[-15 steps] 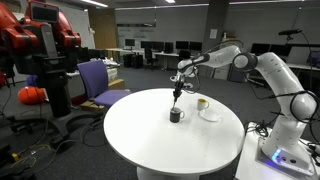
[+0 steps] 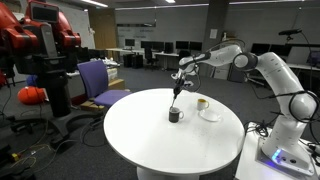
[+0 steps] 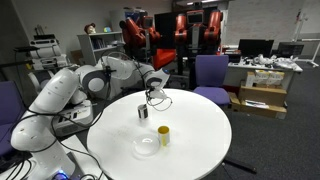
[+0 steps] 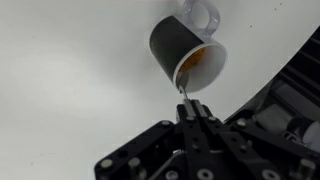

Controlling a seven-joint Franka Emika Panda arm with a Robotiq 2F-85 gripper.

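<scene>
A dark mug (image 2: 175, 115) with a white inside stands on the round white table (image 2: 140, 135). In the wrist view, the mug (image 4: 178, 48) has its pale handle at the upper right and something orange inside. A thin spoon (image 4: 183, 79) reaches over the rim into it; its bowl end is partly hidden. My gripper is shut at the near side of the rim, with the spoon's thin handle running up to its fingertips. From outside, the gripper (image 2: 179, 92) hangs just above the mug, pointing down.
A yellow cup (image 3: 164, 135) and a white plate (image 3: 146, 147) sit on the table nearer the arm's base, apart from the mug. The front and left of the table are bare. A purple chair (image 2: 95, 80) stands beyond the edge.
</scene>
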